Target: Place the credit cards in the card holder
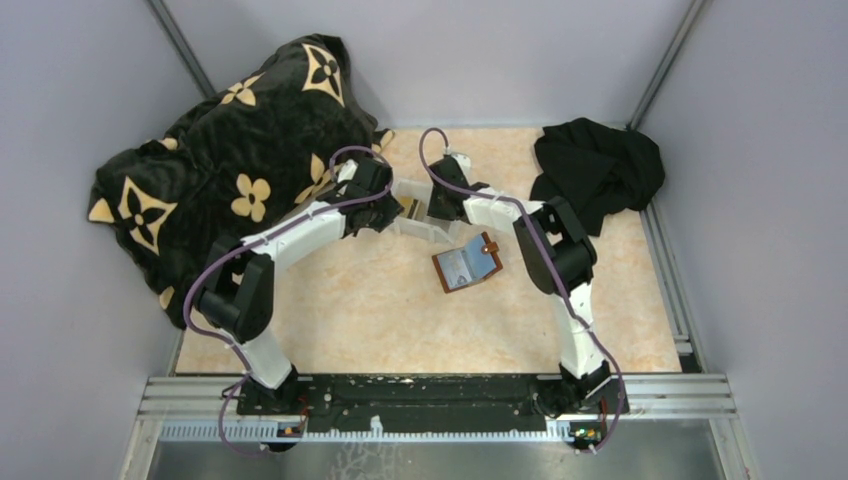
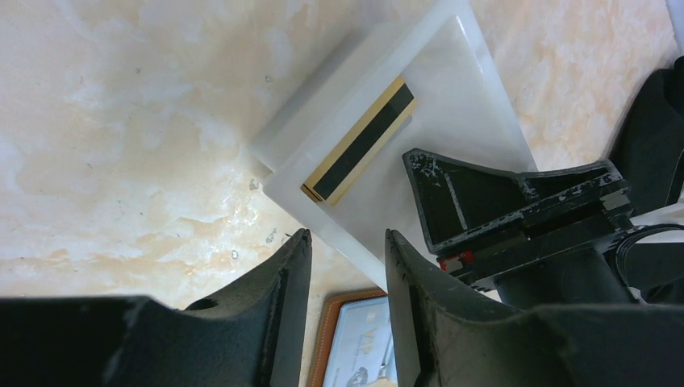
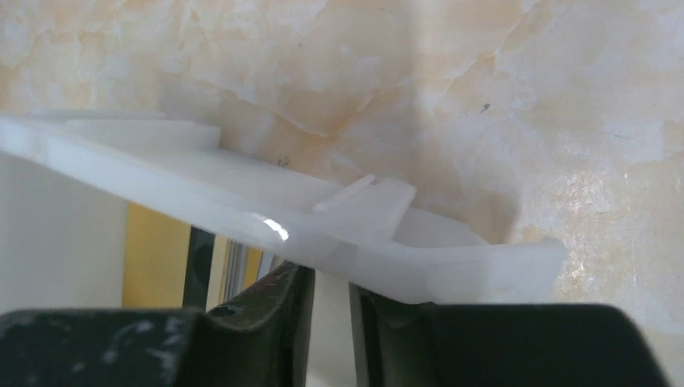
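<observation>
Credit cards point(image 1: 411, 207), gold with a black band, are gathered against one side of a white tray point(image 1: 425, 234). In the left wrist view the cards point(image 2: 364, 141) form a narrow stack along the tray's wall. My left gripper point(image 1: 388, 218) is at the tray's left end; its fingers point(image 2: 292, 298) are parted with nothing between them. Inside the tray is my right gripper point(image 1: 441, 206), right of the cards. The right wrist view shows a gap between its fingers and no card there; the tray wall partly hides the tips. The brown card holder point(image 1: 467, 262) lies open, front right of the tray.
A dark patterned blanket point(image 1: 250, 150) fills the back left. Black cloth point(image 1: 597, 175) lies at the back right. The front of the table point(image 1: 400, 325) is clear.
</observation>
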